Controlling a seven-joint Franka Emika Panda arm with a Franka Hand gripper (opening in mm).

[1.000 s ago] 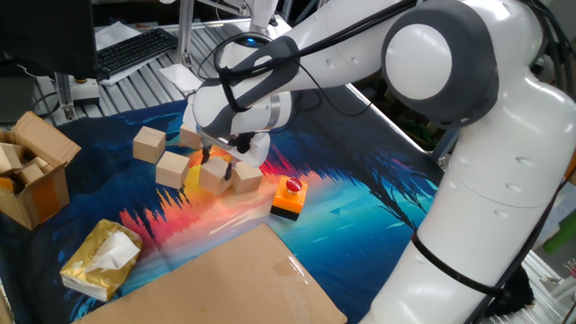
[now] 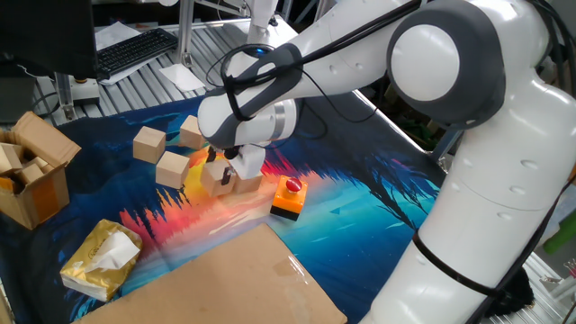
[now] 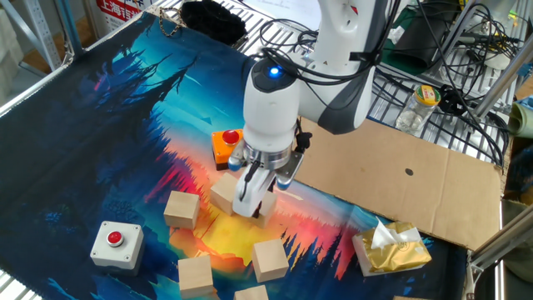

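Observation:
Several plain wooden cubes lie on the colourful cloth. My gripper (image 2: 220, 167) is low over one cube (image 2: 216, 180), its dark fingers (image 2: 227, 178) straddling that cube; whether they press on it cannot be told. A second cube (image 2: 248, 184) sits right beside it, partly behind the gripper. Other cubes (image 2: 172, 169) stand to the left and farther back. From the opposite side, my gripper (image 3: 255, 196) covers most of the straddled cube (image 3: 267, 210), and the adjoining cube (image 3: 222, 192) shows to its left.
An orange box with a red button (image 2: 289, 198) stands close to the right of the cubes. A white button box (image 3: 117, 247) sits farther off. A gold tissue pack (image 2: 103, 261), a box of blocks (image 2: 36, 184) and a flat cardboard sheet (image 2: 220, 283) border the area.
The gripper has shifted slightly right and turned a little around the cube. The straddled cube appears nudged slightly toward its neighbour. Other objects stay where they were.

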